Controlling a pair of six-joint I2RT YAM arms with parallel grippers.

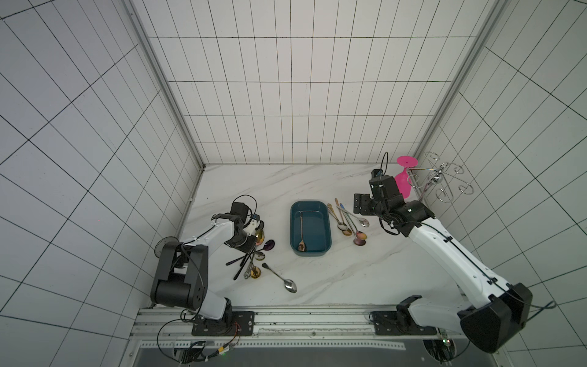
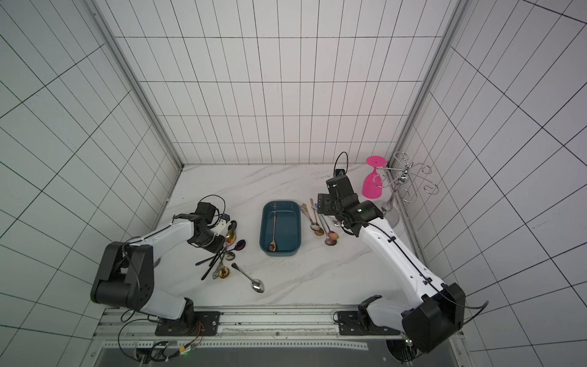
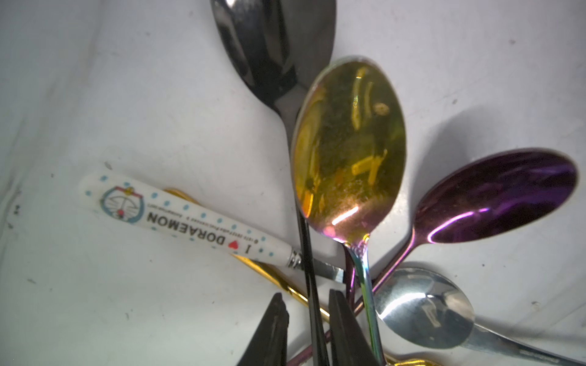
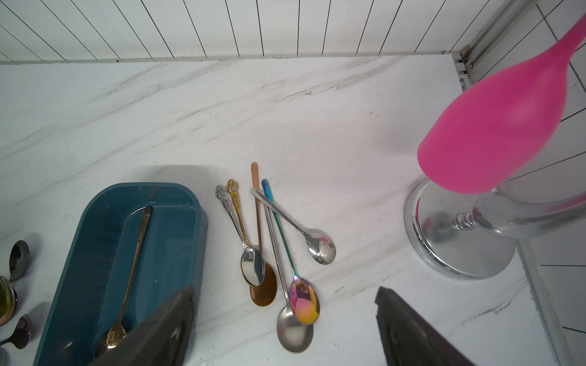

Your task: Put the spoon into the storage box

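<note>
The teal storage box [image 1: 310,226] stands mid-table with a long copper-toned spoon [image 4: 131,268] lying inside. My left gripper is low over the left pile, fingers part open around a thin dark handle seen between them; contact cannot be told. The pile holds a black spoon [image 3: 274,42], a yellow iridescent spoon [image 3: 351,146], a purple spoon [image 3: 494,195], a silver spoon [image 3: 424,308] and a Doraemon handle [image 3: 183,216]. My right gripper stands open, raised right of the box, above several spoons [image 4: 320,247] on the table.
A pink glass [image 2: 373,183] on a chrome stand [image 4: 457,250] occupies the back right. A single large spoon [image 1: 289,284] lies at the front. The back of the table is otherwise clear; tiled walls enclose it.
</note>
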